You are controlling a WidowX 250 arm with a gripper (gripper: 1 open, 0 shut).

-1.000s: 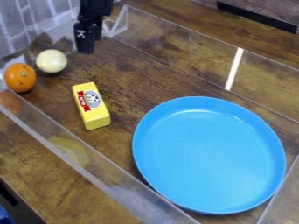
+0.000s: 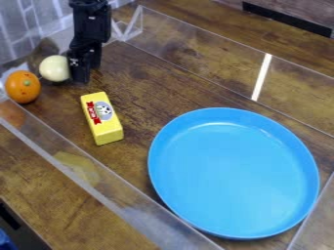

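Observation:
My black gripper (image 2: 78, 61) reaches down from the top left, its tip low at the right side of a white egg-like ball (image 2: 55, 68), which it partly covers. The fingers are open; whether they touch the ball is unclear. An orange fruit (image 2: 21, 88) sits just below and left of the ball. A yellow box with a printed label (image 2: 104, 124) lies to the lower right of them.
A large blue plate (image 2: 232, 171) fills the lower right. Clear plastic walls border the wooden surface (image 2: 183, 73). The middle and upper right of the surface are clear.
My gripper has moved down and to the left, to the white ball. The fruit, box and plate look unmoved.

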